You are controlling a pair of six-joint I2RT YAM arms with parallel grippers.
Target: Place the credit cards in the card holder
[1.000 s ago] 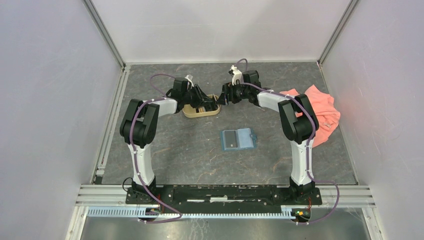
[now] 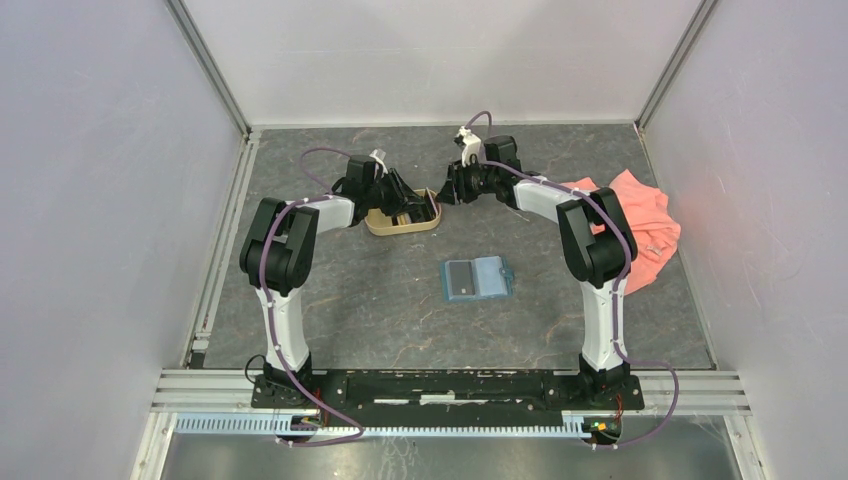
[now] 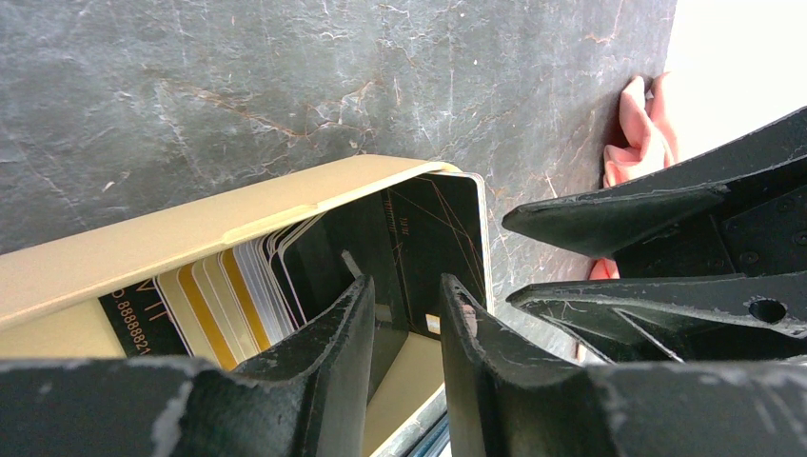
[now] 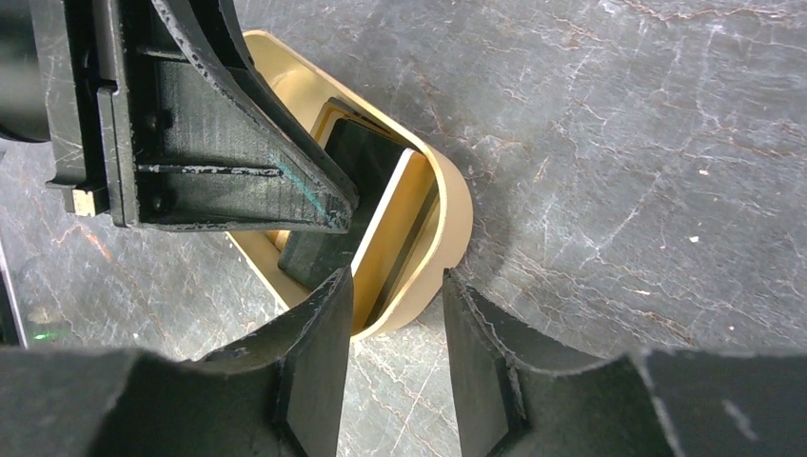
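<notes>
A cream oval tray (image 2: 400, 228) holds several cards (image 3: 228, 295), among them dark cards (image 4: 366, 162) leaning inside it. My left gripper (image 2: 400, 195) is over the tray, its fingertips apart at the dark card near the right end in the left wrist view. My right gripper (image 2: 452, 190) is just right of the tray; in the right wrist view its fingers straddle near the tray's curved end, apart, with nothing seen held. The blue card holder (image 2: 476, 278) lies open on the table in front, right of the tray.
A pink cloth (image 2: 645, 230) lies at the right. The table (image 2: 360, 300) is clear at the front left. White walls bound the sides and back.
My right gripper has shifted slightly toward the back of the table. The left arm and the tray look unchanged.
</notes>
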